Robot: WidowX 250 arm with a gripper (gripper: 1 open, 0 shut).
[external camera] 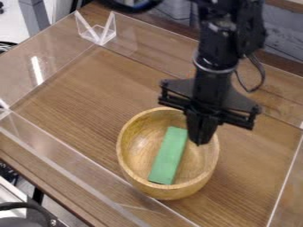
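My dark gripper (204,126) hangs over the back right part of a tan bowl (134,166), its tip low near the rim, shut with nothing visible between its fingers. A green block (168,155) lies lengthwise inside the bowl, to the left and front of the gripper tip.
The wooden table (81,106) is clear to the left and at the front right of the bowl. A clear plastic piece (98,28) stands at the back left. Cables run along the table's left edge and hang beside the arm.
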